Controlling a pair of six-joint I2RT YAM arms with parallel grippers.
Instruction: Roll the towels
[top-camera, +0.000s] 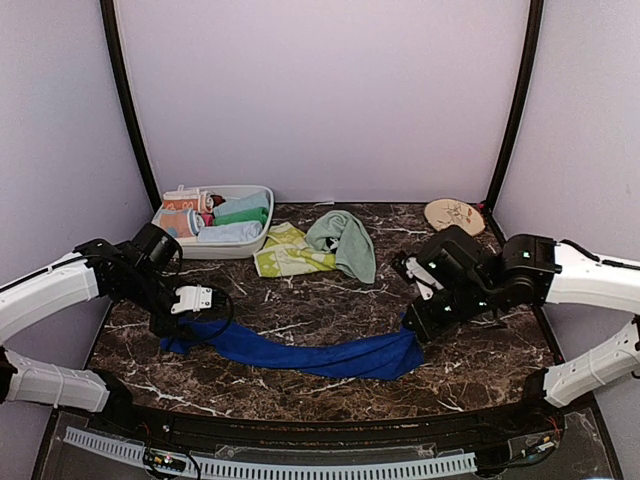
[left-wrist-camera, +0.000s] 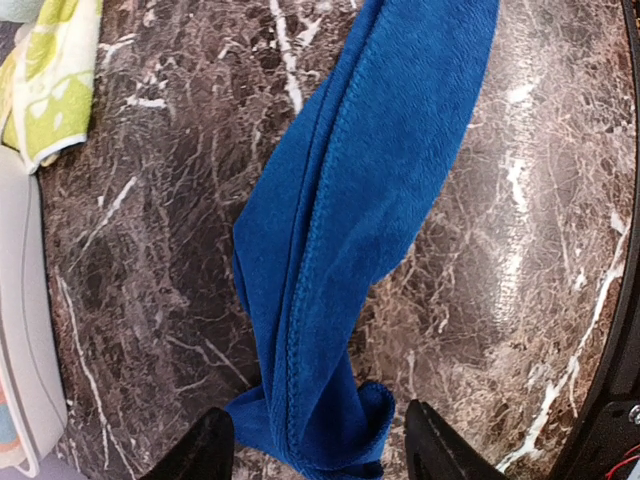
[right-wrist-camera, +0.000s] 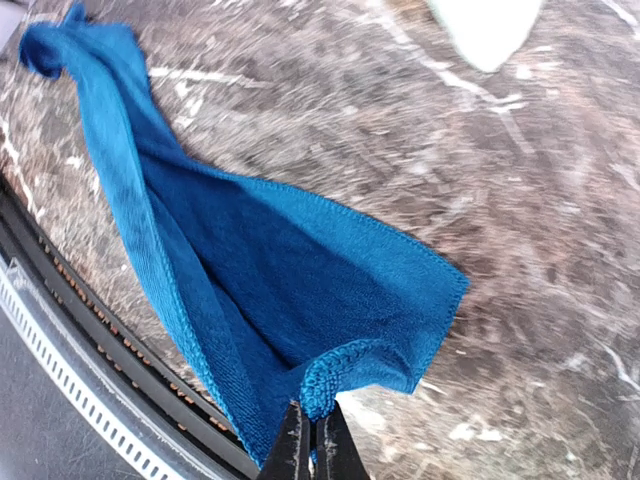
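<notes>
A long blue towel (top-camera: 315, 357) stretches across the front of the table, bunched and creased rather than flat. My right gripper is shut on the towel's right end, and a fold of cloth rises between its fingertips. From there one loose corner spreads out over the marble. At the other end, my left gripper stands open above the towel's crumpled left end (left-wrist-camera: 330, 430), with the cloth lying between and below its parted fingers and not pinched.
A white bin (top-camera: 264, 238) with several rolled towels stands at the back left. Beside it lie a yellow-green patterned towel (top-camera: 290, 262) and a pale green towel (top-camera: 352, 250). A round beige disc (top-camera: 453, 217) rests at the back right. The middle of the table is bare.
</notes>
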